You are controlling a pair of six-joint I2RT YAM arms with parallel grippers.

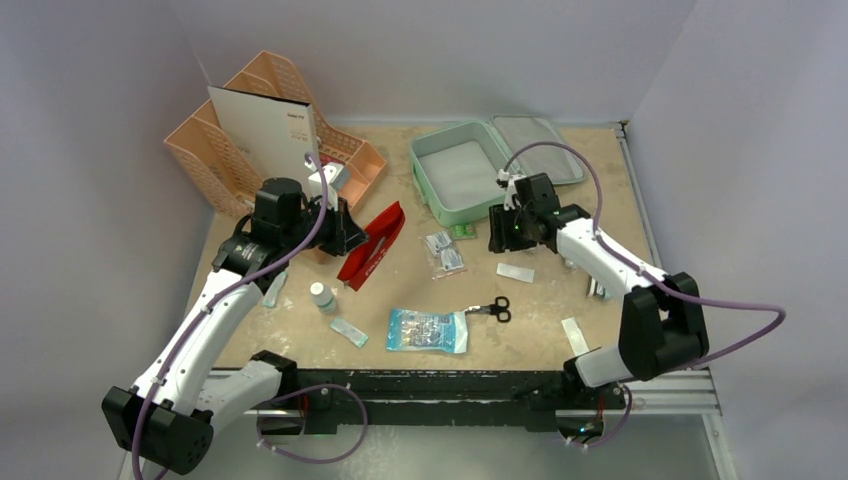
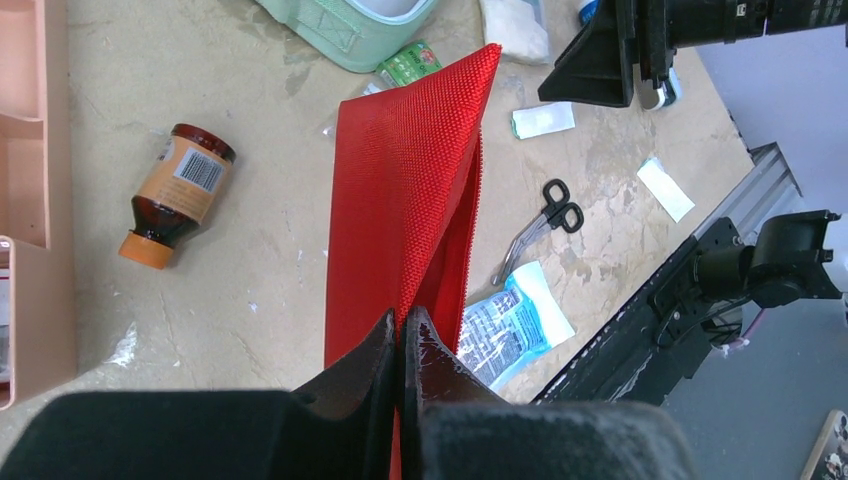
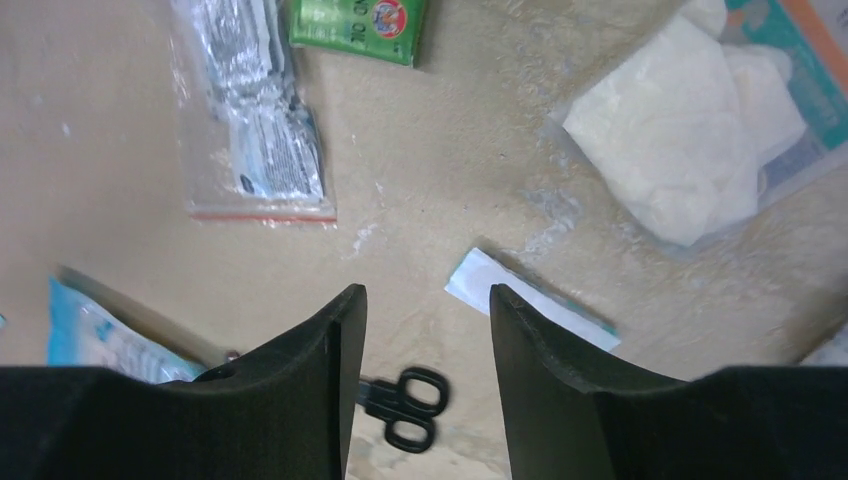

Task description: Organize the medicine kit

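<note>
A red zip pouch (image 1: 372, 244) hangs from my left gripper, which is shut on it. My right gripper is open above the table, empty, over a white strip packet (image 3: 530, 300), black scissors (image 3: 410, 410), a clear bag of sachets (image 3: 260, 140), a green box (image 3: 360, 25) and a bag of white material (image 3: 670, 130). The open mint case (image 1: 460, 170) stands behind them. A blue-white package (image 1: 425, 330), a white bottle (image 1: 323, 298) and a small sachet (image 1: 349, 332) lie nearer the front.
A peach organizer (image 1: 200, 160) with a white board fills the back left. A brown bottle (image 2: 180, 190) lies beside it. Another white strip (image 1: 575, 334) lies at the front right. Middle table between pouch and scissors is fairly clear.
</note>
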